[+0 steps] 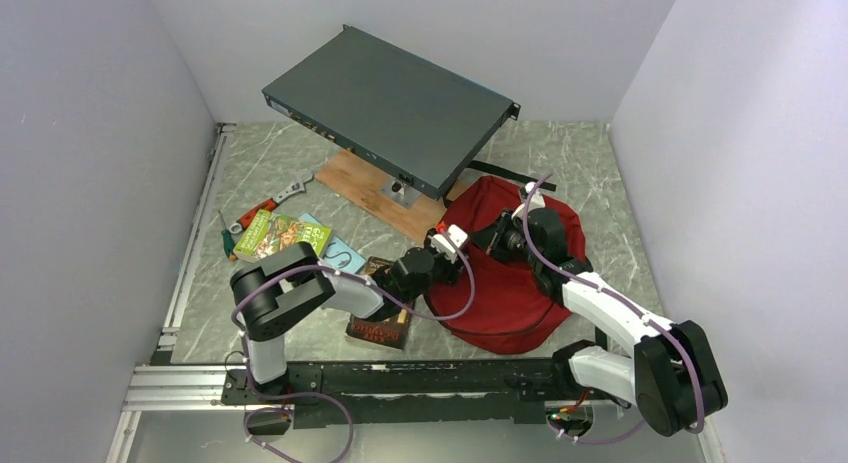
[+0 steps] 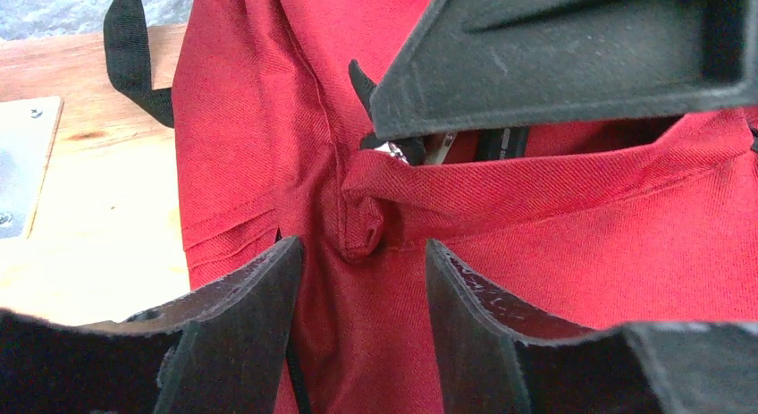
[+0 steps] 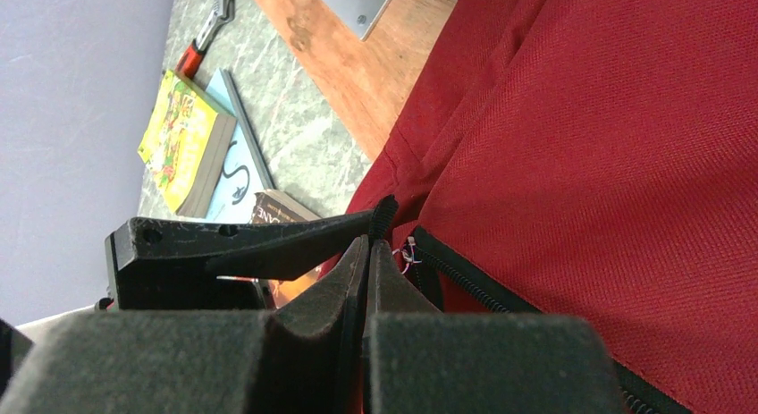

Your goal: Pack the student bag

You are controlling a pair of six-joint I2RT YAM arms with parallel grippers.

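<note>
The red bag (image 1: 500, 313) lies at the right of the worktop, with a black zip (image 3: 474, 284) along its edge. My left gripper stands open just before a red fold (image 2: 554, 190) of the bag, with fabric behind and between its fingers. My right gripper is shut over the bag, beside the zip's end and its small metal pull (image 3: 409, 251); whether anything thin is between its tips is hard to see. In the top view the two grippers are close together over the bag's upper left part.
A yellow-green book (image 1: 280, 233), a blue book (image 1: 340, 258) and a dark book (image 1: 375, 328) lie left. An orange-handled tool (image 1: 260, 208) and green screwdriver (image 1: 226, 238) are beside them. A large dark panel (image 1: 390, 103) overhangs a wooden board (image 1: 350, 183) at the back.
</note>
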